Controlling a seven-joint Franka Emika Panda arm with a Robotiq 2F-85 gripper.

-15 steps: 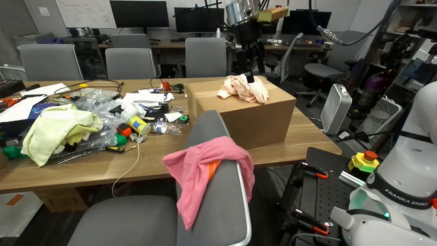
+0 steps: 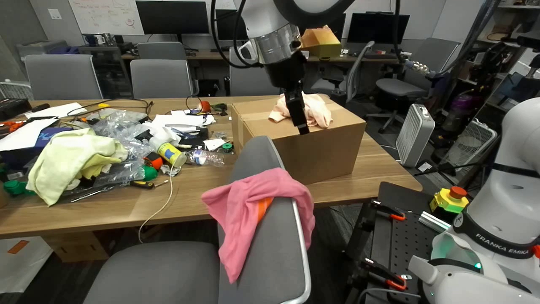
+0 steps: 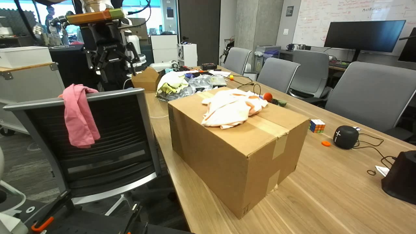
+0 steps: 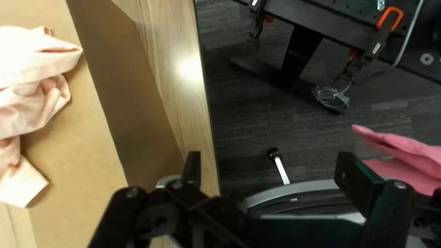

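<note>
Draped over the grey chair's backrest is a pink cloth (image 2: 253, 207) with an orange patch, also visible as pink cloth (image 3: 80, 117) from the other side. A crumpled peach cloth (image 3: 233, 107) rests on top of the cardboard box (image 3: 218, 156). My gripper is open and empty, its fingers wide apart. Below it in the wrist view are the chair's top rail (image 4: 289, 190) and dark floor. The pink cloth (image 4: 407, 157) shows to the right, past the right finger; the peach cloth (image 4: 29, 91) lies well to the left.
Clutter covers the table's left part, with a yellow-green cloth (image 2: 76, 157), plastic bags and a bottle (image 2: 205, 158). The tall box fills much of the near table edge. A black cart (image 2: 400, 243) with clamps stands at right. A Rubik's cube and a black speaker lie on the tabletop (image 3: 331, 187) beyond the box.
In exterior view 1, my gripper has come from over the peach cloth toward the camera, slightly left and lower in the picture. Both cloths, the box and the chair look unmoved.
</note>
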